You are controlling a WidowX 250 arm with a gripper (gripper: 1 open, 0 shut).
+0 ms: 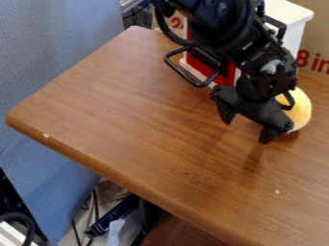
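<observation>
My black gripper [244, 119] hangs low over the right side of the wooden table, its fingertips pointing down and apart, with nothing visible between them. Just behind it, partly hidden, a round yellow-orange object [298, 112] lies on the table at the right.
A red and white box [206, 69] stands at the back behind the arm, with a black metal frame at its front. A cardboard box [311, 48] is at the back right. The table's left and middle are clear. Cables and items lie beyond the near left edge.
</observation>
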